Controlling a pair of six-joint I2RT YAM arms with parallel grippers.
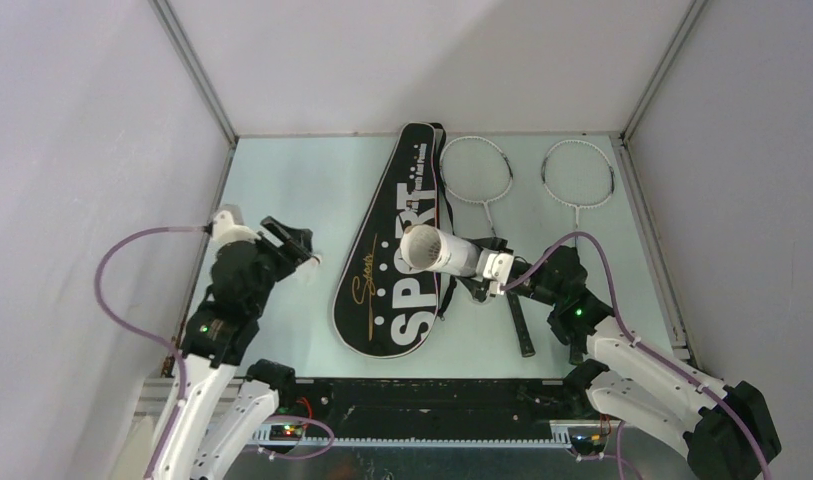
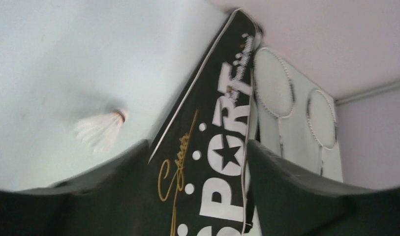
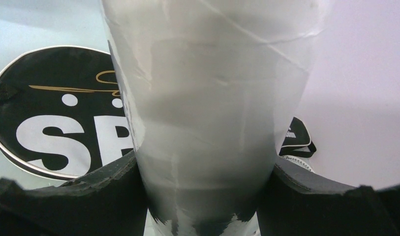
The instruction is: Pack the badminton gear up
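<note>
A white shuttlecock tube (image 1: 437, 250), its open end facing left, is held above the black SPORT bag (image 1: 377, 290) by my right gripper (image 1: 482, 265); in the right wrist view it fills the space between the fingers. My left gripper (image 1: 297, 240) is raised left of the bag, open, its blurred fingers apart. Beneath it a white shuttlecock (image 2: 102, 128) lies on the mat, partly hidden in the top view. Two rackets, the left one (image 1: 507, 165) and the right one (image 1: 612, 180), lie right of the bag.
The light mat (image 1: 312, 170) is clear at back left. White walls bound the back and sides, and a dark rail strip (image 1: 432, 405) runs along the front.
</note>
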